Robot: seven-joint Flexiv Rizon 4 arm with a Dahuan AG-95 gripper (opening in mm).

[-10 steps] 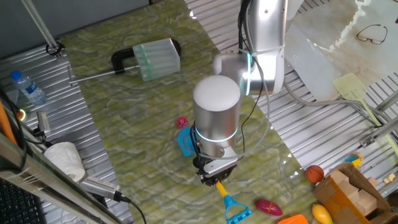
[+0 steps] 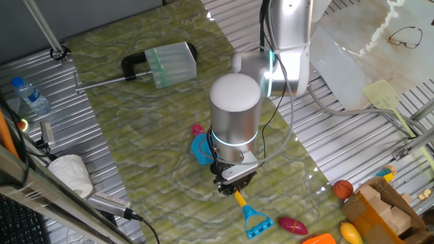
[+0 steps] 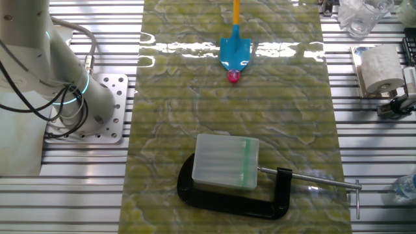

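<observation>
A toy shovel with a blue blade and a yellow shaft lies along the green marbled mat. Its blue handle sticks out on the near side of my gripper in exterior view 1. The gripper appears shut around the shaft, though the arm hides most of its fingers. Touching or overlapping the blade's tip is a small pink piece; whether it is fixed to the shovel I cannot tell. Exterior view 2 does not show the gripper.
A black clamp and a translucent box with a green stripe occupy one end of the mat. Near the handle lie a dark red oval toy and an orange object. A cardboard box stands at the right.
The gripper, the shovel and the pink piece have shifted together slightly toward the clamp's end of the mat. Everything else has stayed in place.
</observation>
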